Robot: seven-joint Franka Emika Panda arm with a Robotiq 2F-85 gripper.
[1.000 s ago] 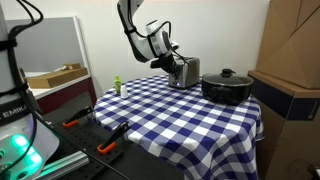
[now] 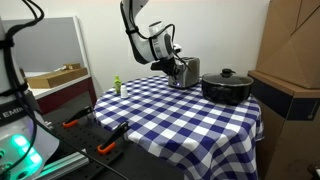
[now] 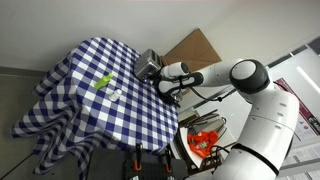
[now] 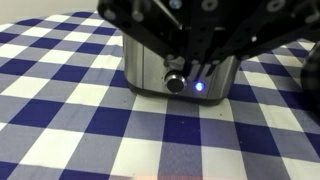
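Note:
A silver toaster (image 2: 186, 74) stands at the back of the checkered table. In the wrist view its metal front (image 4: 150, 72) fills the upper middle, with a round dark knob (image 4: 176, 80) and a blue-lit button (image 4: 199, 86) low on it. My gripper is in front of this face, its fingertips just above the knob and button. It is shut, with nothing visible between its fingers. Whether it touches the toaster, I cannot tell. From the other side, the toaster (image 3: 148, 66) shows with the gripper close by; the toaster's top is hidden in the wrist view.
A lidded black pot (image 2: 228, 87) stands right of the toaster. A green object (image 2: 117, 82) and a small white one (image 2: 124, 91) are at the table's left. The middle of the blue-and-white tablecloth (image 2: 170, 115) is clear.
My gripper has shifted slightly to the right in exterior view 1, by the toaster's front. The toaster, pot and small objects look unmoved.

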